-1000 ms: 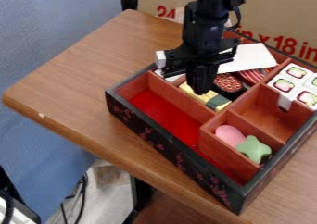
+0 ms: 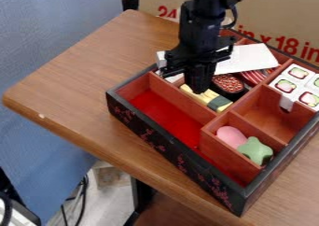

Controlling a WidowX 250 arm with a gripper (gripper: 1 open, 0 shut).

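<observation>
The black gripper (image 2: 195,73) hangs over the upper part of a red bento-style box (image 2: 156,105), its lower end near a yellow piece (image 2: 196,92) with a dark band in an upper compartment. Whether its fingers are open or shut is unclear. Dark round pieces (image 2: 228,83) lie right of it, and a white card (image 2: 255,56) rests behind. The lower left compartment is empty red. A pink piece (image 2: 232,135) and a green star piece (image 2: 255,150) share a lower compartment.
The box sits on a wooden table (image 2: 88,85), clear to the left. A white sushi-like set (image 2: 299,86) fills the right compartment. A cardboard box (image 2: 274,15) stands at the back. Blue fabric (image 2: 37,43) lies beyond the table's left side.
The gripper has shifted very slightly; the box and pieces look the same.
</observation>
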